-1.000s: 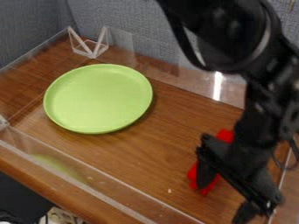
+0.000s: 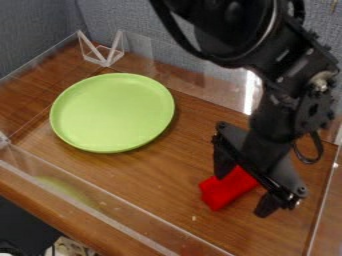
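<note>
My black gripper (image 2: 255,172) is at the right of the view, low over the table, its fingers open around a red block (image 2: 223,194). The block lies on the wooden table, tilted diagonally, its upper part hidden behind the gripper. Whether the fingers touch it I cannot tell.
A green plate (image 2: 112,112) lies on the table (image 2: 140,185) to the left. A white wire object (image 2: 102,50) stands at the back left. Clear panels edge the table. The front middle of the table is bare.
The arm has moved back, away from the front right edge, and the red block now lies further left than about a second ago, where more of it was at the right.
</note>
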